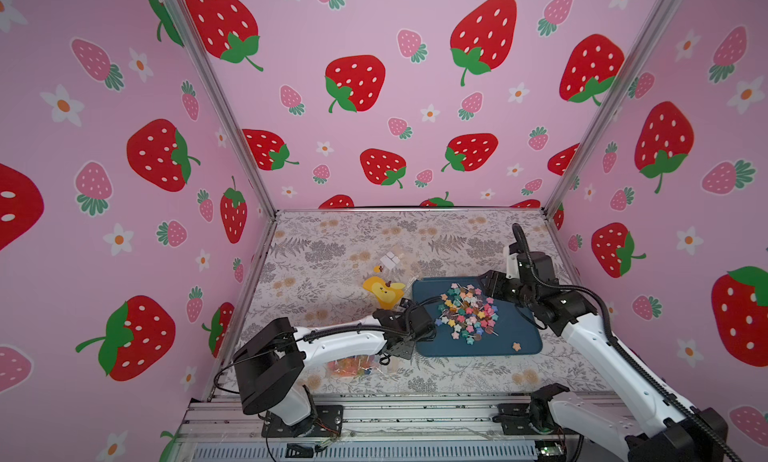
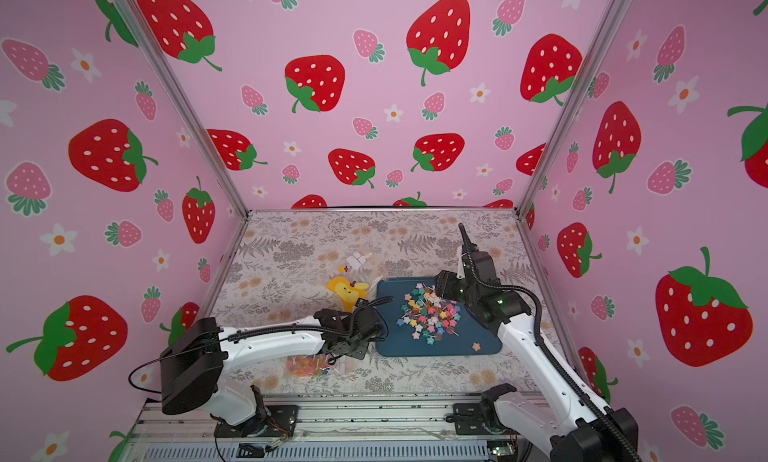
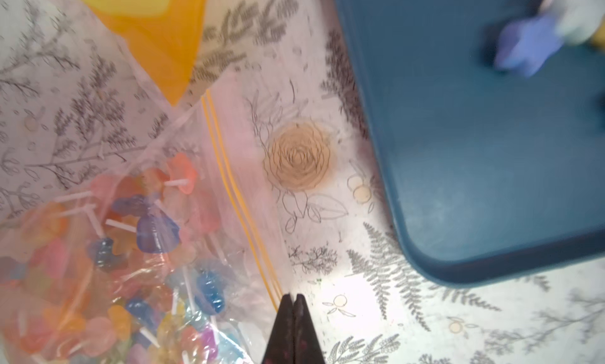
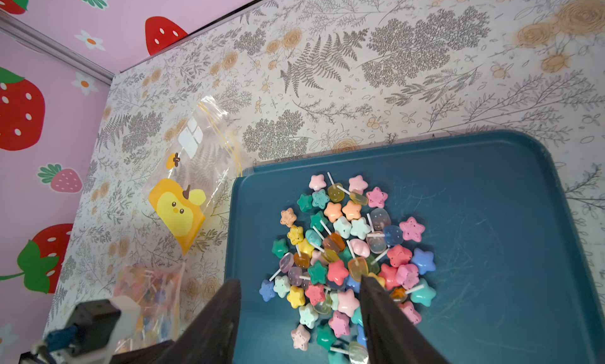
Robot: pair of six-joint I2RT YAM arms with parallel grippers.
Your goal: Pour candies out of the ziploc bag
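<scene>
A clear ziploc bag (image 3: 157, 238) full of coloured candies on white sticks lies flat at the front left of the table, its yellow-striped zip edge (image 3: 236, 193) facing the tray. My left gripper is shut, its fingertips at the lower end of that zip edge; I cannot tell whether the thin plastic is touched or pinched. An empty-looking ziploc bag (image 4: 189, 175) with a yellow cartoon face print lies behind it. My right gripper stands open above the blue tray (image 4: 491, 175), nothing between its fingers, over a heap of star candies and lollipops (image 4: 340, 257).
One orange star candy (image 1: 517, 347) lies alone near the tray's front right corner. The empty bag touches or nearly touches the tray's back left corner. Behind the tray the table (image 1: 464, 238) is clear. Pink walls enclose the sides and back.
</scene>
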